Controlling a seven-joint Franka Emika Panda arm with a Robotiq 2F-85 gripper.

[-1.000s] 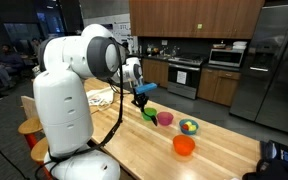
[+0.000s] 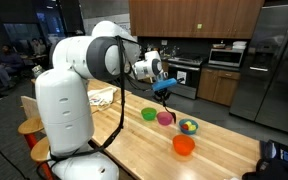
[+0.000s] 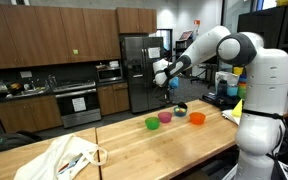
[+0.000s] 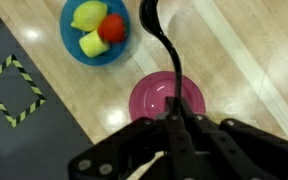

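Note:
In the wrist view my gripper is shut on the handle of a long black utensil (image 4: 160, 32), probably a spoon or ladle; its wider end reaches the top edge of the frame. Beneath my gripper is a pink bowl (image 4: 148, 98), partly covered by the utensil and fingers. Beside it sits a blue bowl (image 4: 74, 47) holding red and yellow pieces. Exterior view 1 shows my gripper (image 2: 160, 87) above the pink bowl (image 2: 165, 118), with the dark utensil hanging below. The utensil's contact with any bowl cannot be made out.
A green bowl (image 2: 149, 113) stands left of the pink one, and an orange bowl (image 2: 183, 146) lies nearer the camera. The wooden table (image 2: 144, 150) is clear in front. In exterior view 1, people sit in the background off to the left.
My gripper has swung rightward in exterior view 1, from above the green bowl to above the pink bowl, carrying the utensil along. The bowls look unmoved.

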